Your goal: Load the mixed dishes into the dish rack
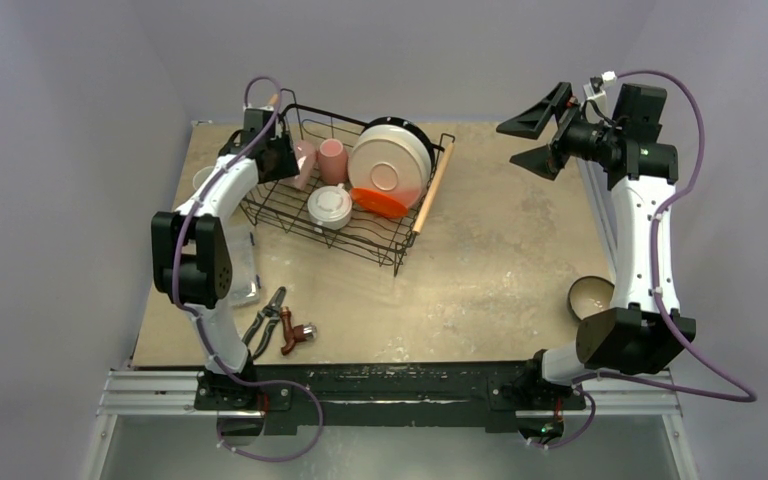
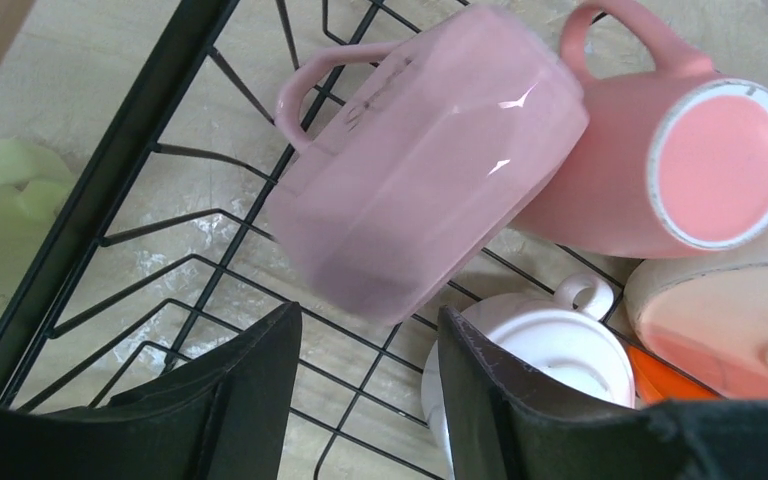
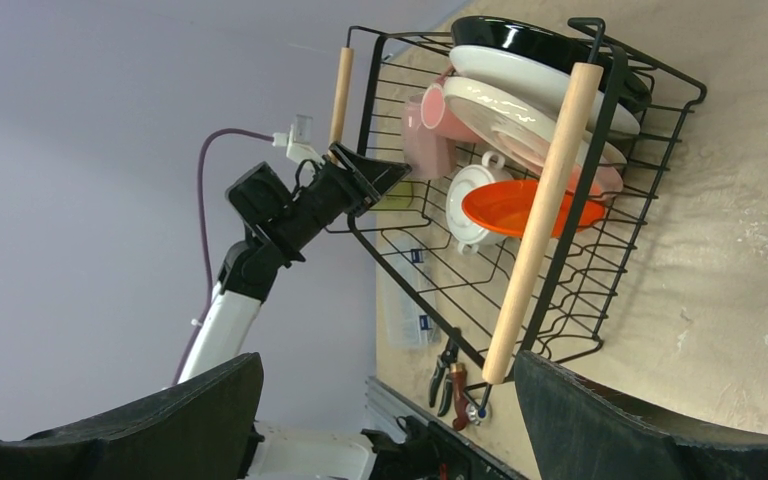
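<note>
The wire dish rack [image 1: 440, 190] holds plates [image 1: 385, 165], an orange dish [image 3: 500, 206], a white lidded pot [image 1: 329, 205], an upright-handled pink mug [image 2: 720, 165] lying on its side and a lilac mug [image 2: 425, 160], also lying tilted. My left gripper is over the rack's left end, just beside the lilac mug, part open with nothing visible between its fingers. My right gripper [image 1: 535, 140] hangs open above the bare table right of the rack.
A green mug [image 2: 5, 240] sits outside the rack's left edge. A clear container [image 1: 244, 265], pruners [image 1: 265, 320] and a brown tool [image 1: 292, 335] lie front left; a bowl [image 1: 590, 296] is at right.
</note>
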